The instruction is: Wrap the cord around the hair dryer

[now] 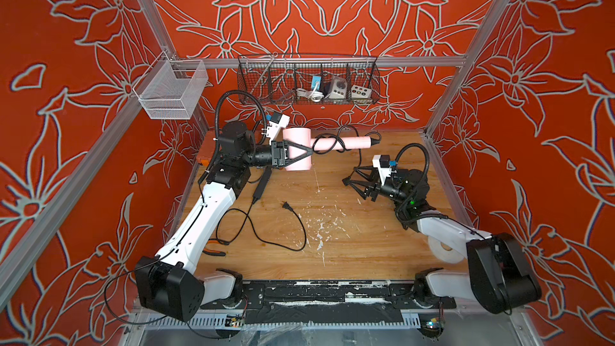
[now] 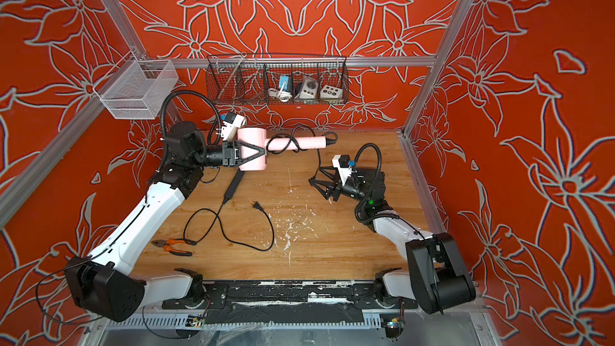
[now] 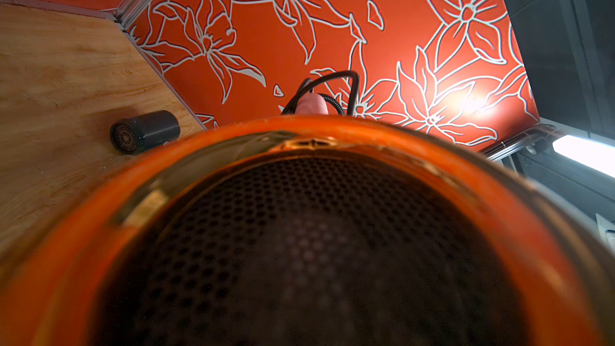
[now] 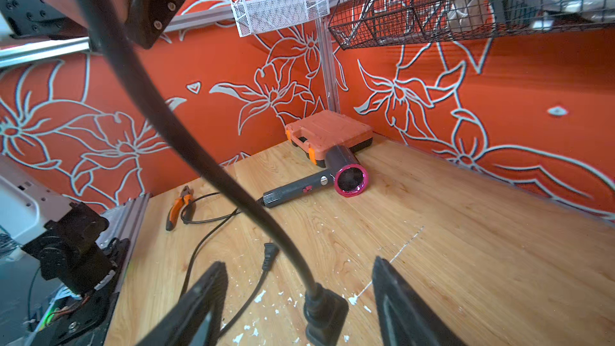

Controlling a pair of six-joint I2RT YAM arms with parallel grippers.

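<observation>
The pink hair dryer (image 1: 339, 143) is held in the air by my left gripper (image 1: 304, 152), shut on its head. Its black cord (image 2: 287, 134) loops around the pink handle and hangs down toward my right gripper (image 1: 352, 180). In the right wrist view the plug (image 4: 323, 314) dangles between the right fingers, which stand part open with space visible either side of it. The left wrist view is mostly filled by the dryer's grille (image 3: 307, 250).
A dark hair dryer (image 4: 294, 185) with its cord lies on the left of the table, near orange pliers (image 2: 173, 248) and an orange case (image 4: 328, 128). Wire baskets (image 1: 307, 80) hang on the back wall. The table's middle and back right are fairly clear.
</observation>
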